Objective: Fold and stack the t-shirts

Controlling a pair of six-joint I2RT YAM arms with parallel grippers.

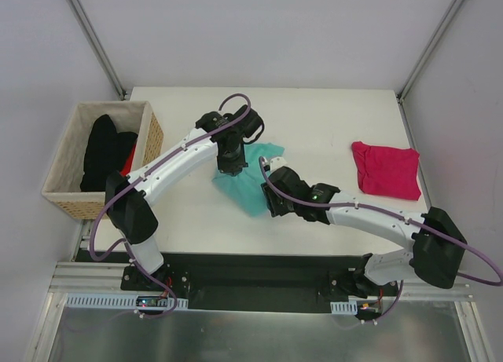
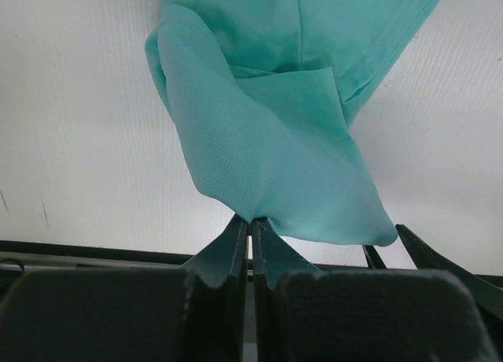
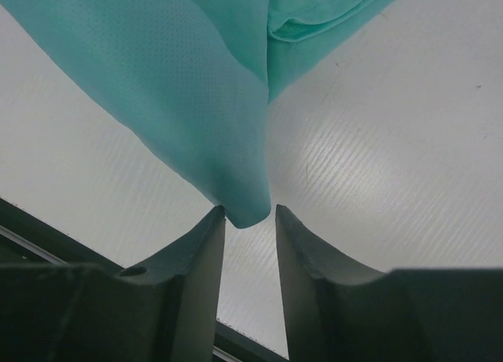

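Observation:
A teal T-shirt (image 1: 251, 191) lies partly folded in mid-table, under both arms. My left gripper is shut on its near edge, the cloth bunched at the fingertips and hanging toward the right in the left wrist view. My right gripper stands part open around a narrow tip of the teal cloth (image 3: 244, 189), its fingers close either side; whether it grips cannot be seen clearly. A folded red T-shirt (image 1: 387, 170) lies at the table's right side.
A wicker basket (image 1: 61, 181) at the left holds black and red cloth (image 1: 106, 154). The back of the white table (image 1: 314, 111) is clear, as is the near strip in front of the teal shirt.

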